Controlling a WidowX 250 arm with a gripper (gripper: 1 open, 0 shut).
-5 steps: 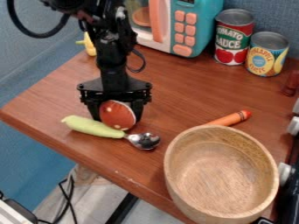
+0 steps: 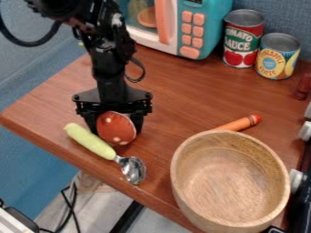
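Note:
My black gripper (image 2: 113, 116) is down at the left of the wooden table, its fingers around a round red-orange object (image 2: 115, 129), apparently a toy fruit or vegetable. Just in front of it lies a metal spoon with a pale yellow, long handle, the spoon's bowl near the table's front edge. Whether the fingers are tight on the red object is hard to tell.
A wooden bowl (image 2: 231, 203) fills the front right, with an orange crayon-like stick (image 2: 238, 124) behind it. A toy microwave (image 2: 195, 27), tomato can (image 2: 242, 41) and yellow-labelled can (image 2: 277, 58) stand at the back. The table's middle is clear.
The spoon has swung, the spoon's bowl moving toward the front edge and left. My gripper and the red object have shifted slightly left and down.

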